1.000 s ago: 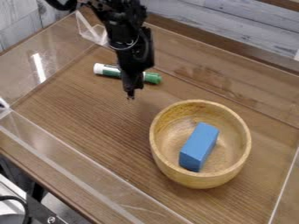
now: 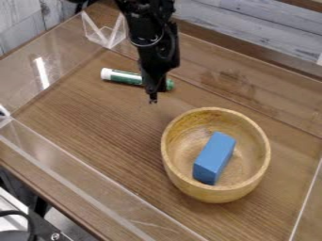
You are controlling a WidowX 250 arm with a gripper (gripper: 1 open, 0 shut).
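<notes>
My gripper (image 2: 152, 94) hangs from the top of the camera view, shut, with nothing visible between its fingers. Just behind it lies a green and white cylinder (image 2: 123, 77) on the wooden table, partly hidden by the gripper. To the front right, a round tan bowl (image 2: 183, 134) holds a blue block (image 2: 214, 157).
The wooden table (image 2: 94, 127) is clear on the left front and at the back right. A transparent object (image 2: 107, 33) is at the upper left near the arm. A black cable lies at the bottom left corner.
The gripper has shifted slightly over the last second, staying beside the green and white cylinder. The bowl and block are unchanged.
</notes>
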